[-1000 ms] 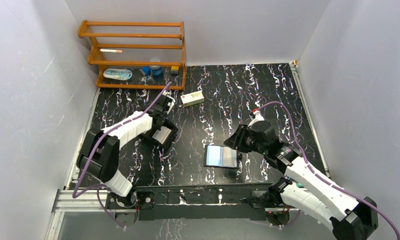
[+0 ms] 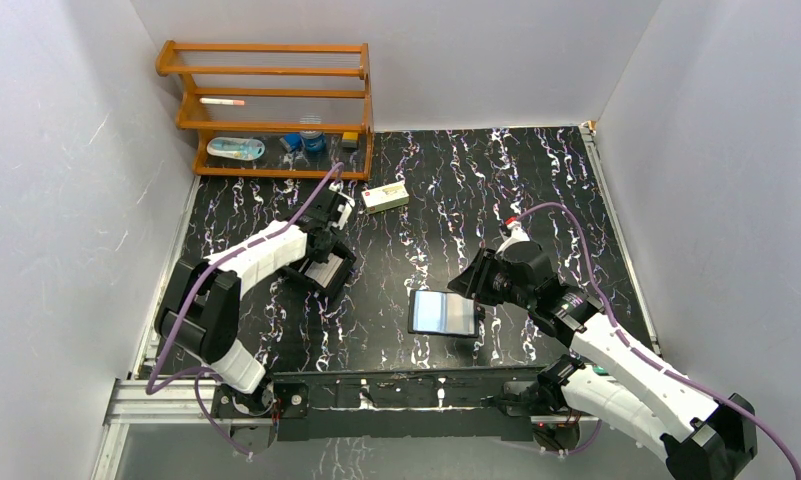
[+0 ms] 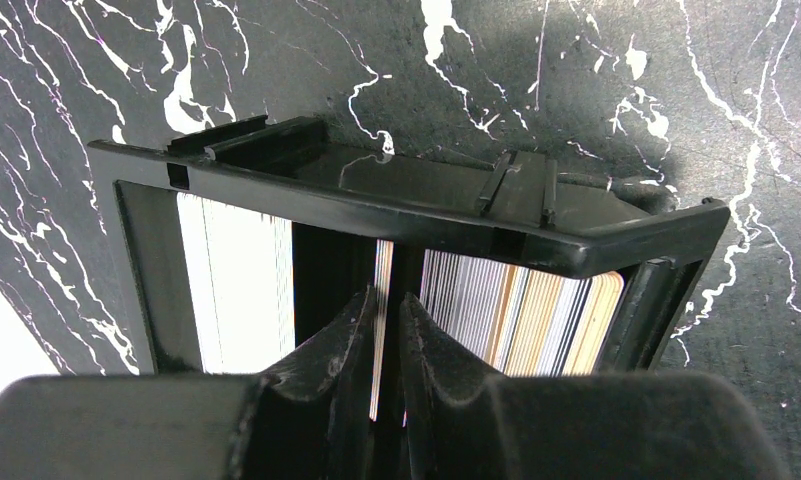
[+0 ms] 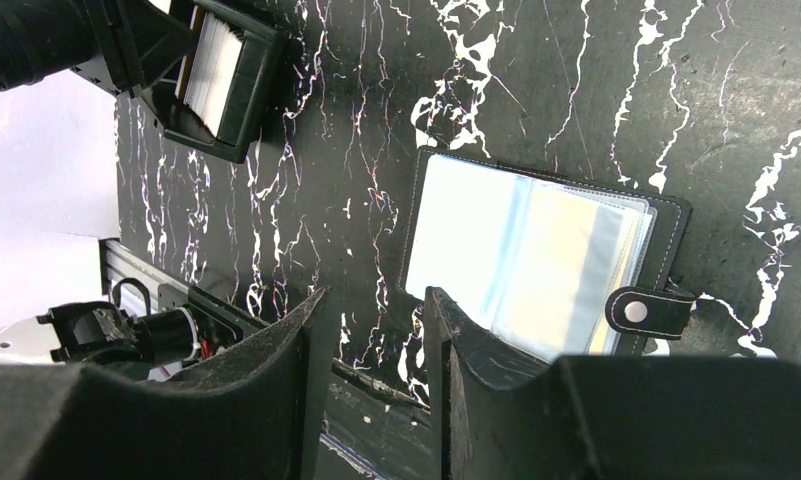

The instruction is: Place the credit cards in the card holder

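Cards stand on edge in a black box point(image 3: 376, 210), in a left group point(image 3: 241, 280) and a right group point(image 3: 516, 310). A few thin cards point(image 3: 384, 265) stand apart between the groups. Over them is my left gripper, its fingers slightly apart; those thin cards show in the narrow gap, close to the left finger. Contact with both fingers does not show. The card holder point(image 4: 476, 225) lies open on the table, clear sleeves facing up, its snap strap point(image 4: 651, 313) at the right edge. Above its far right side hangs my right gripper, open and empty.
A small pale box point(image 2: 385, 197) lies beyond the card box. At the back left stands a wooden shelf point(image 2: 271, 127) with several small items. Bare marbled table point(image 2: 476, 200) stretches across the middle and back right.
My left gripper and wrist have shifted very slightly over the black box. The right arm, the card holder and the other things are where they were.
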